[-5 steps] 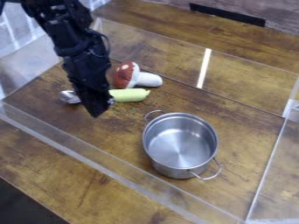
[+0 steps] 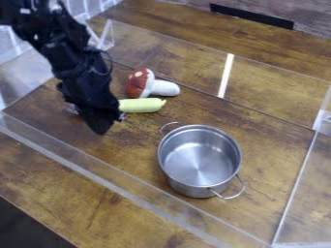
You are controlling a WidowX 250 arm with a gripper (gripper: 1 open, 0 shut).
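The black gripper hangs low over the wooden table at the left, its fingertips pointing down beside a pale green vegetable-like object and partly covering a light grey item behind it. It looks shut, with nothing visible between its fingers. A red-and-white toy mushroom lies just behind the green object. A steel pot with two handles stands to the right, apart from the gripper.
Clear low panels border the work area. The wooden table is free in front of the gripper and behind the pot, where a white strip lies.
Since a second ago the gripper has moved a little down and left, covering more of the grey item. The pot, green object and mushroom have not moved.
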